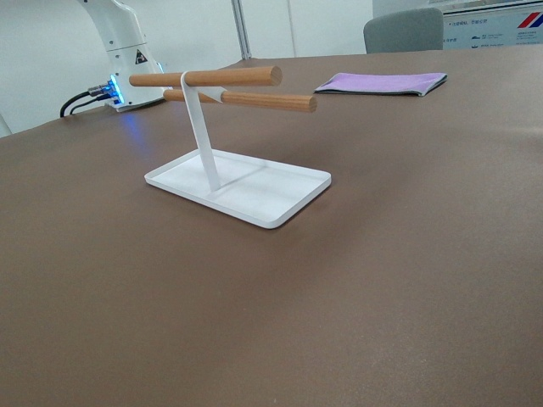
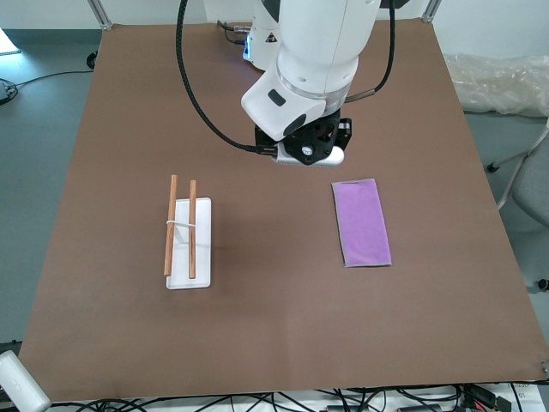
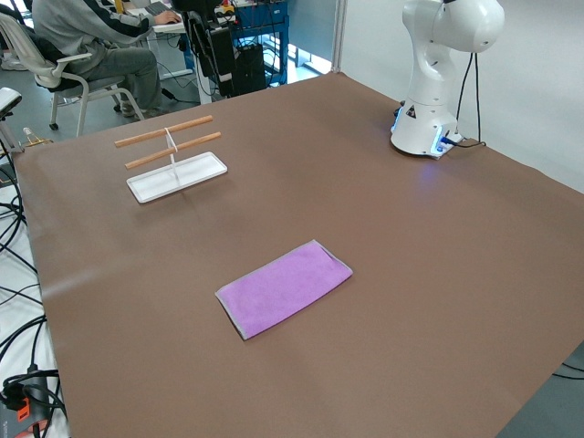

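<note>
A white towel stand (image 2: pixel 203 249) with two wooden bars (image 2: pixel 168 240) on a white rectangular tray stands on the brown table, left of centre in the left view; it is also in the top view (image 1: pixel 263 191) and the right view (image 3: pixel 192 172). A folded purple cloth (image 2: pixel 362 223) lies flat to its right, apart from it. My arm's head (image 2: pixel 304 137) hangs above the table's far half, behind the cloth and stand; its fingertips are hidden beneath it, so whether the gripper is open or shut cannot be seen.
The brown table (image 2: pixel 283 326) is clear around both objects. Cables run along its near edge. A grey chair (image 2: pixel 532 180) stands beyond the right edge, and the robot base (image 3: pixel 418 132) is at the back.
</note>
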